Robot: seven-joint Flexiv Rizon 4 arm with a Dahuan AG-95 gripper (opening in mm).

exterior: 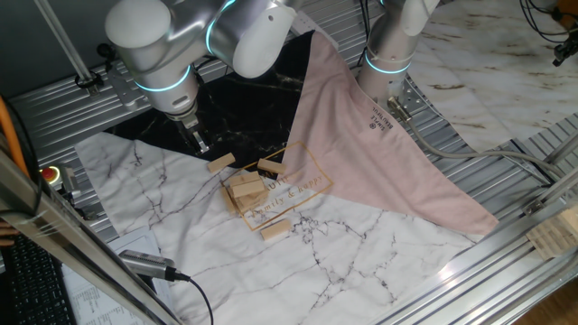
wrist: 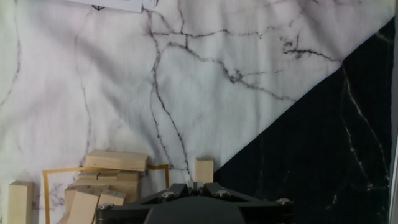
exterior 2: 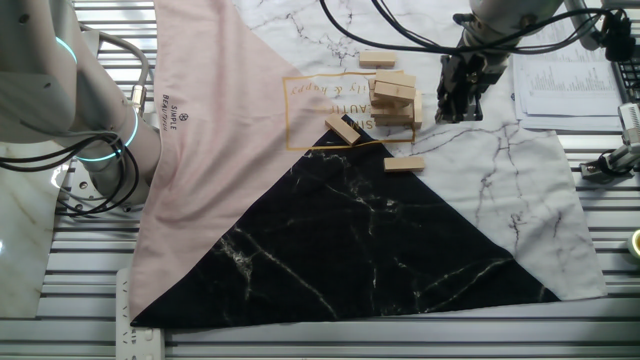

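Observation:
Several light wooden blocks form a small pile (exterior: 247, 189) on the cloth; in the wrist view the pile (wrist: 109, 180) sits at lower left. Around it lie loose blocks: one toward the gripper (exterior: 220, 163), another on the black corner (exterior: 271, 167), and a third on the white part (exterior: 275, 231). My gripper (exterior: 201, 145) hangs above the cloth, apart from the pile. Its fingertips meet at the bottom of the wrist view, where the gripper looks shut with nothing visible between. A single block (wrist: 204, 169) shows just past the fingertips there.
The cloth (exterior 2: 215, 150) has pink, black and white marble areas, with wide clear stretches around the blocks. My arm's base (exterior: 386, 77) stands at its far edge. Papers (exterior 2: 565, 90) and a cabled device (exterior: 149, 264) lie beside the cloth.

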